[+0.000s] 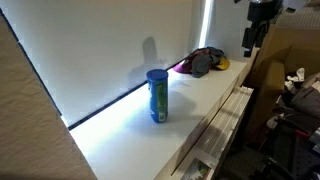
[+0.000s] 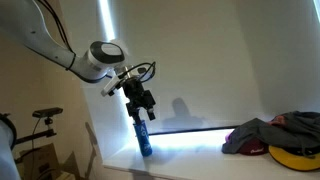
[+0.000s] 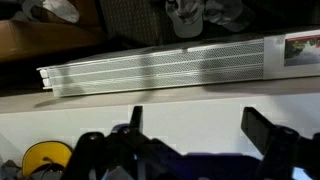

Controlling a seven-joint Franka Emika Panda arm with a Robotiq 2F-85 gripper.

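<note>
A blue cylindrical can [image 1: 157, 95] stands upright on the white surface [image 1: 120, 145] in exterior view 1. My gripper [image 1: 251, 48] hangs in the air at the upper right there, well apart from the can. From exterior view 2, the gripper [image 2: 140, 108] points down from the arm, and the can [image 2: 143, 138] shows below and behind it. In the wrist view the two fingers of the gripper stand wide apart with nothing between them. The can cannot be made out in that view.
Dark hats or caps [image 1: 202, 62] lie bunched at the surface's far end; a yellow cap [image 3: 46, 157] shows in the wrist view. A white slatted vent [image 3: 160, 68] runs along the front edge. A white wall [image 1: 100, 45] rises behind. Between can and hats the surface is bare.
</note>
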